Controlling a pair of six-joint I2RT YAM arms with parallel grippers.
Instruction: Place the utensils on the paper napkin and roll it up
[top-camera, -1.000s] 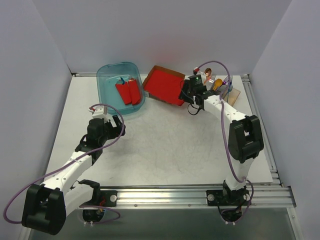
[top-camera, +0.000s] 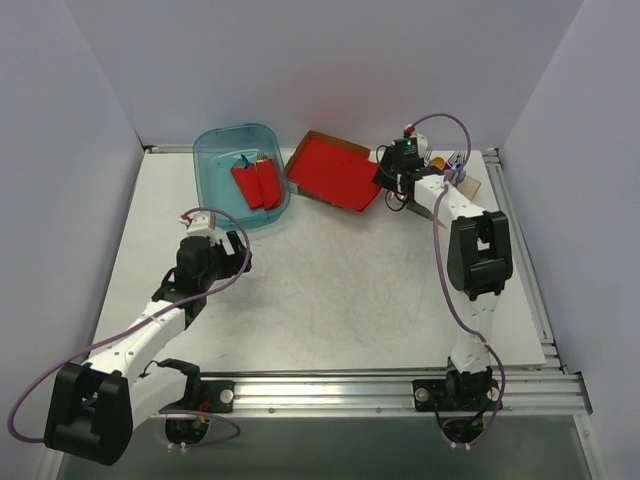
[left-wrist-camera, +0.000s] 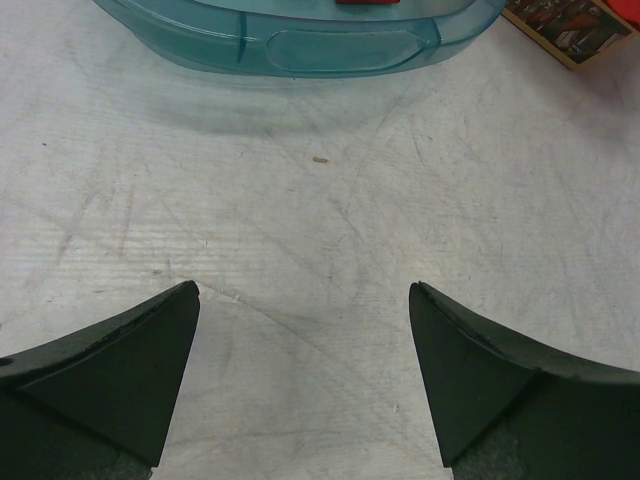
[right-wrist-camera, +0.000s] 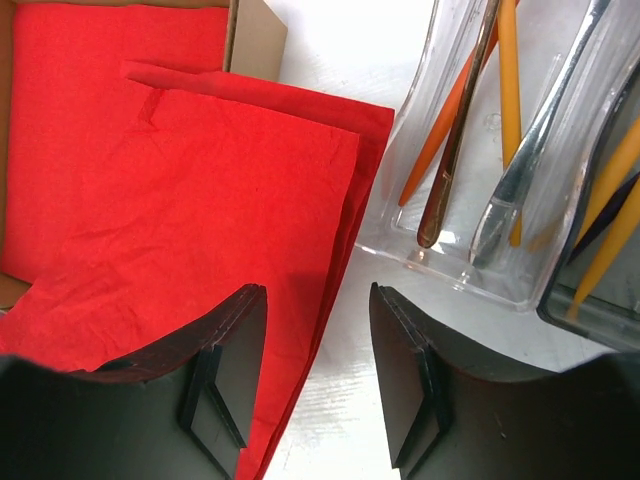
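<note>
Red paper napkins fill a cardboard box at the back middle. In the right wrist view the uppermost napkin is folded and hangs past the box's wall. My right gripper is open, one finger above the napkin's right part and the other over bare table. Utensils stand in holders at the back right, partly hidden by the right arm; the right wrist view has orange handles and a metal one. My left gripper stands open over empty table.
A teal tray at the back left holds two red rolled napkins, with utensil ends showing. Clear holders lie just right of the napkin's edge. The table's middle and front are free.
My right gripper has moved slightly right, near the box. The top napkin's corner points right, toward the utensil holders. The left arm has stayed still.
</note>
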